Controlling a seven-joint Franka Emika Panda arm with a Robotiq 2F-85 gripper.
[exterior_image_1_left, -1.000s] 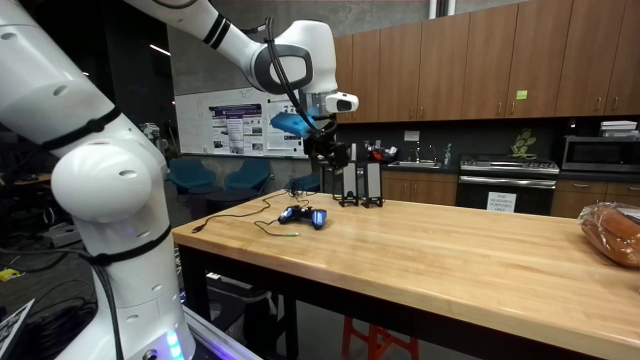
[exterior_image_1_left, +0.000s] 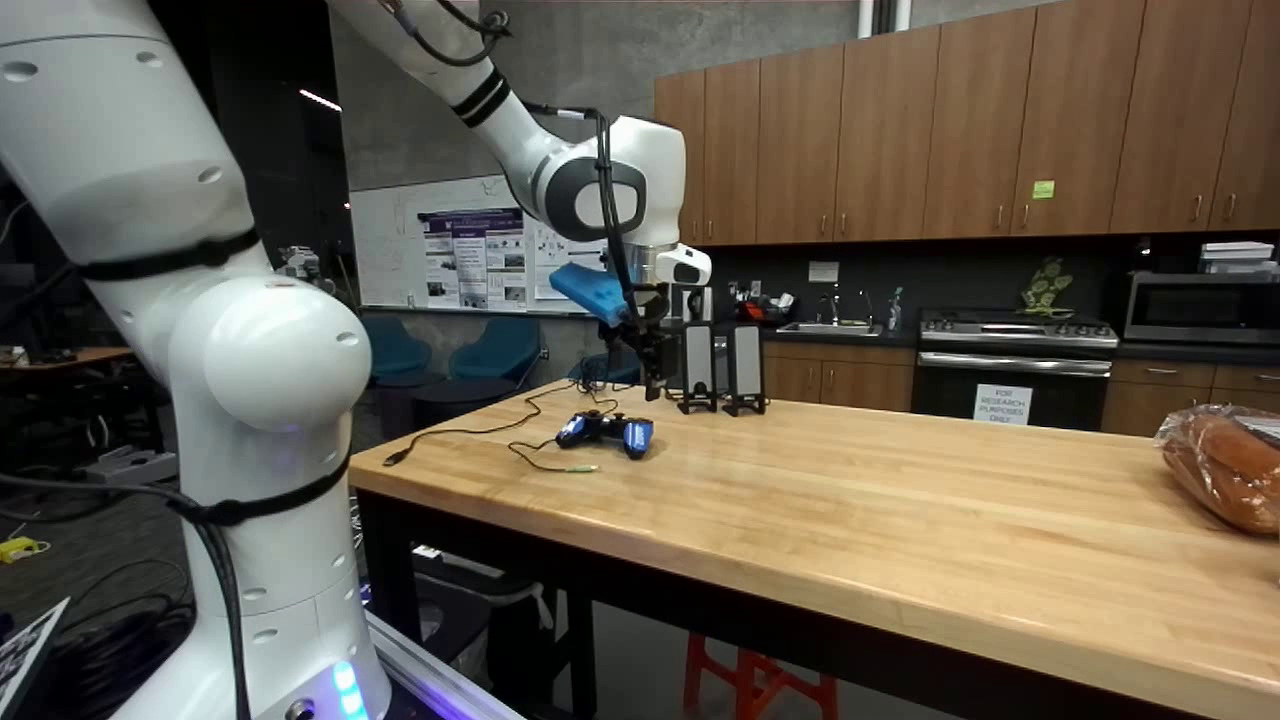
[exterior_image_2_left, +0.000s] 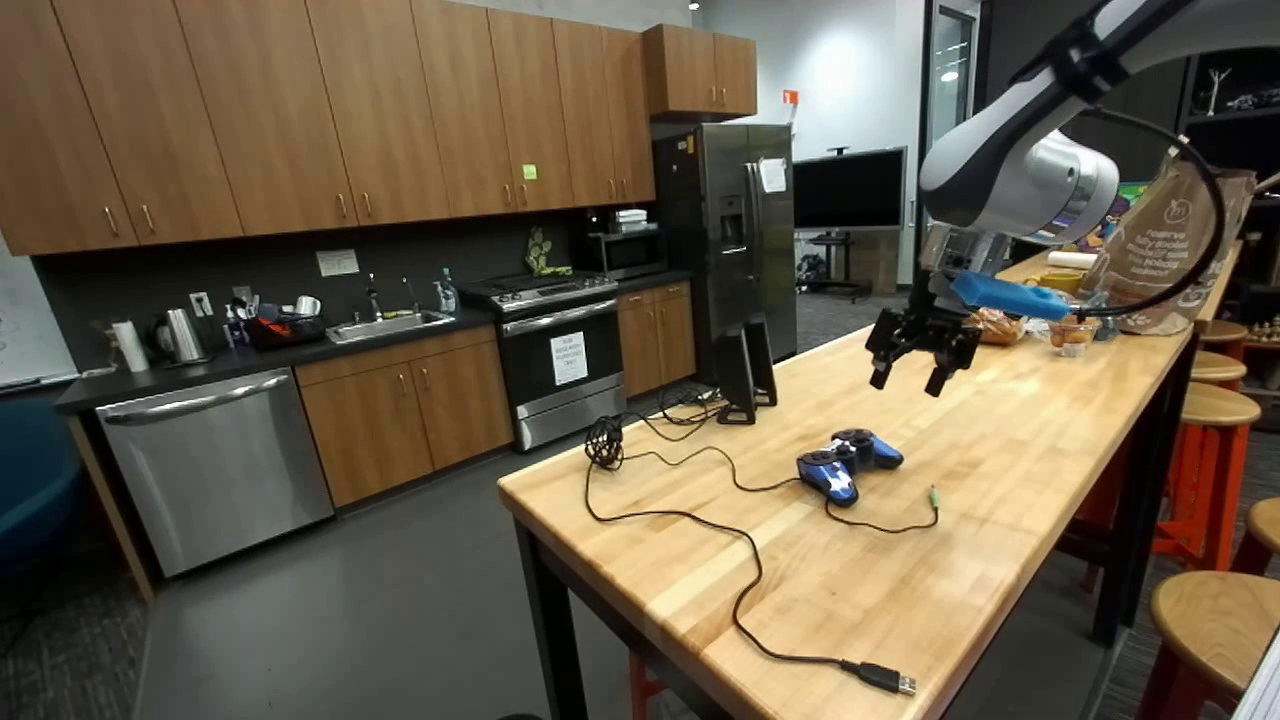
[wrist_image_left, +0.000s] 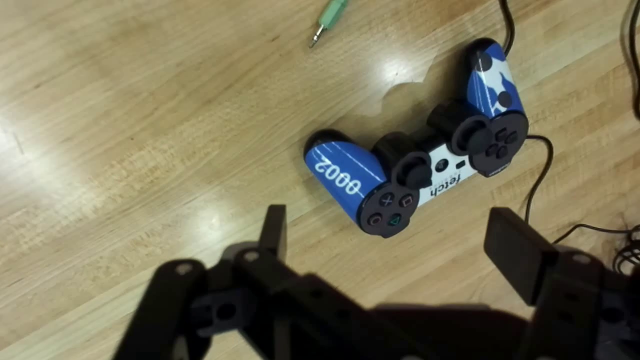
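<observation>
A blue, white and black game controller (wrist_image_left: 447, 165) lies on the wooden table, its buttons facing up; it also shows in exterior view 1 as a small controller (exterior_image_1_left: 606, 433) near the far left end. My gripper hangs above the table with its fingers wide apart and nothing between them. In exterior view 2 the gripper (exterior_image_2_left: 907, 382) is higher than the controller (exterior_image_2_left: 843, 462) and clear of it. The black cable (exterior_image_2_left: 750, 574) runs from the controller area towards a USB plug (exterior_image_2_left: 882, 677) at the table's near end.
Two dark speakers (exterior_image_2_left: 746, 370) stand at the table edge, with tangled cable (exterior_image_2_left: 603, 442) near them. A green audio plug (wrist_image_left: 331, 13) lies beside the controller. Bagged bread (exterior_image_1_left: 1230, 466) sits far along the table; the wood between (exterior_image_1_left: 888, 504) is bare.
Compared with a second ago, the arm has reached further over the table. The gripper is tilted differently and its fingers point lower. The controller has stayed where it was.
</observation>
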